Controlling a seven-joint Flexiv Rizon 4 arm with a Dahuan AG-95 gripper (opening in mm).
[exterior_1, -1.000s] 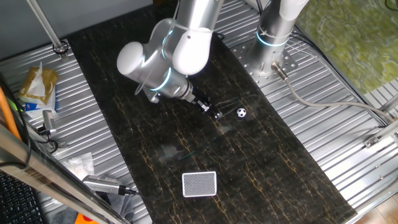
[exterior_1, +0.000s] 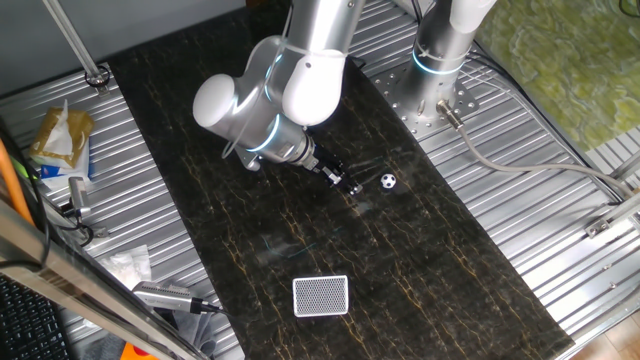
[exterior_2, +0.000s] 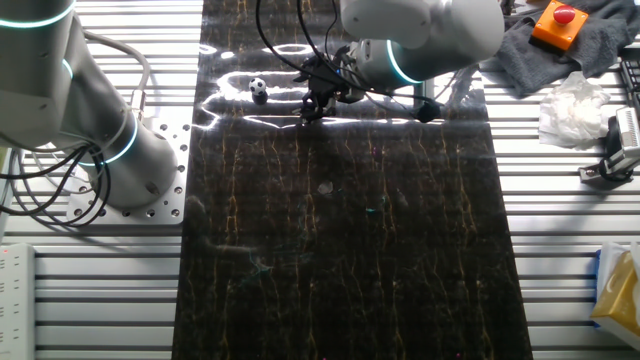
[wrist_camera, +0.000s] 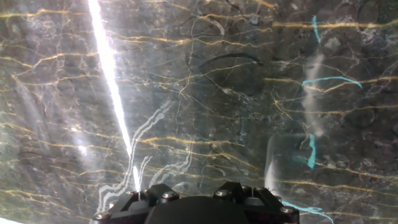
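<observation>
A small black-and-white soccer ball is on the dark marble-patterned tabletop. A short gap separates it from my gripper, which points towards its side of the table. From the opposite side, the ball shows left of the black gripper, with something dark directly beneath it. Only the gripper's linkages reach into the bottom of the wrist view; no ball appears there. Whether the fingers are open or shut is unclear, and nothing is seen held. A white mesh basket stands farther down the table.
The robot base is bolted to the slatted metal bench beside the tabletop. Tissues, a plastic bag and a metal device lie along the opposite side. Much of the tabletop around the basket is bare.
Over the last second the arm and gripper have shifted slightly right and down in exterior view 1, a little nearer the ball. Ball and basket have stayed put.
</observation>
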